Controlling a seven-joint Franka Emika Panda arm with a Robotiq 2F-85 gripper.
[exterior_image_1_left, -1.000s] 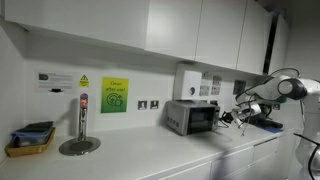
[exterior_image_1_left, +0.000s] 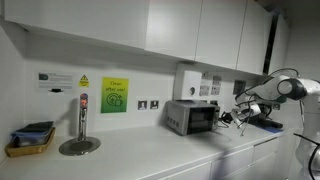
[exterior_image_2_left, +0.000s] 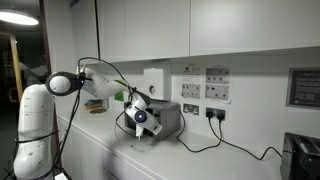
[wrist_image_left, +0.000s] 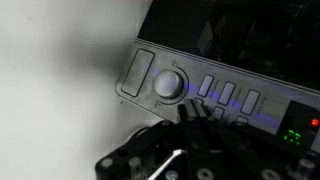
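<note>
A microwave (exterior_image_1_left: 193, 117) with a dark front stands on the counter in exterior view 1, and the arm is at its right side. The wrist view shows its control panel close up: a round silver knob (wrist_image_left: 168, 84), a long button (wrist_image_left: 138, 72) beside it, rows of small buttons (wrist_image_left: 227, 93), and a display (wrist_image_left: 291, 136) lit green and red. My gripper is in front of the panel, its dark fingertips close together over the buttons near the knob. It looks shut, with nothing visible between its fingers. Whether it touches the panel I cannot tell.
A tap (exterior_image_1_left: 83, 116) over a round basin (exterior_image_1_left: 80, 146) and a tray (exterior_image_1_left: 32, 140) stand at the counter's far left. White cupboards (exterior_image_1_left: 175, 28) hang above. Black cables (exterior_image_2_left: 250, 148) run along the wall. Much of the counter (exterior_image_1_left: 135, 150) is bare.
</note>
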